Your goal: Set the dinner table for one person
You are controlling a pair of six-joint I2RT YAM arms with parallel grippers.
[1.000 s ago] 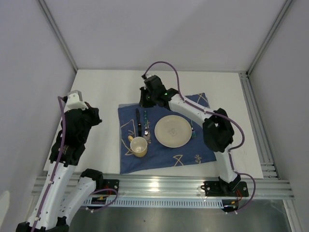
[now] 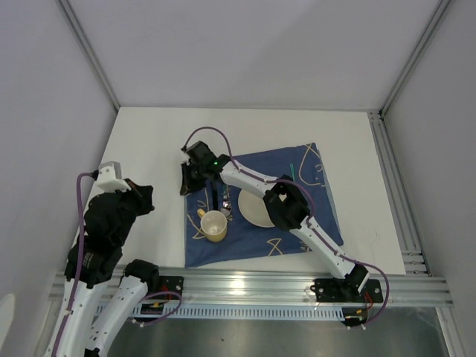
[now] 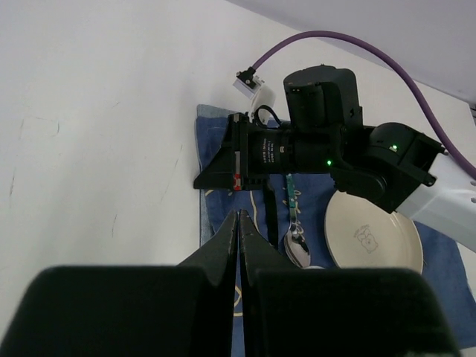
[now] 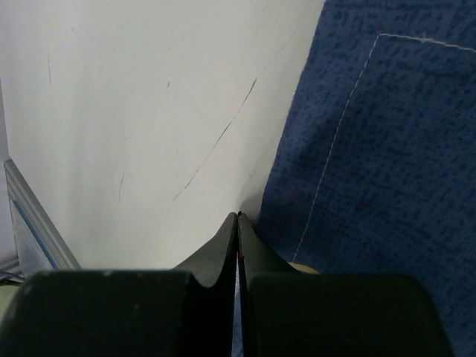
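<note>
A blue placemat (image 2: 275, 245) holds a cream plate (image 2: 253, 210), a mug (image 2: 214, 227), a black knife (image 2: 214, 193), a spoon (image 2: 225, 208) and a teal-handled utensil (image 2: 292, 171). My right gripper (image 2: 186, 186), shut with nothing seen between its fingers, is low at the mat's upper-left edge; its fingertips (image 4: 227, 238) are beside the cloth's border in the right wrist view. My left gripper is shut and empty, above the bare table left of the mat. The right arm hides part of the plate and mat.
Bare white table (image 2: 149, 149) lies left, behind and right of the mat. Grey walls and metal rails enclose the table; a rail runs along the front edge.
My right gripper has moved leftward and down to the mat's upper-left edge, its arm now covering more of the plate. My left arm has shifted slightly toward the front.
</note>
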